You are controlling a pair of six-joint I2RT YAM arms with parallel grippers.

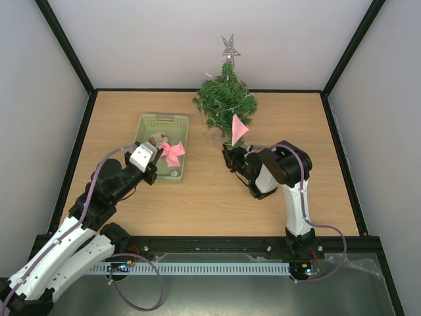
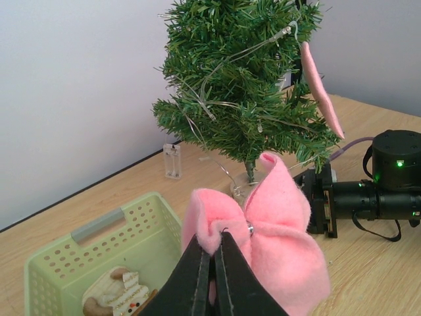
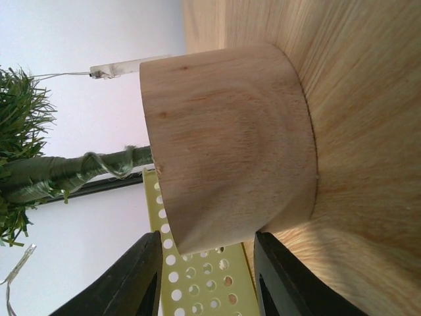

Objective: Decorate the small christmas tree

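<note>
The small Christmas tree (image 1: 225, 99) stands at the back of the table, a silver star (image 1: 230, 49) above it and a pink triangular ornament (image 1: 238, 129) hanging on its front right. My left gripper is shut on a pink bow (image 2: 289, 257), held up in front of the left wrist camera. In the top view that bow overlaps the green basket. My right gripper is low by the tree's round wooden base (image 3: 230, 145). Its fingers are part open, fingertips at the base's lower edge, with nothing seen gripped.
The green basket (image 1: 143, 135), left of the tree, holds several ornaments, among them a brown-and-white one (image 2: 118, 289). Thin light wire (image 2: 223, 171) trails from the tree. The table's front middle (image 1: 204, 210) is clear.
</note>
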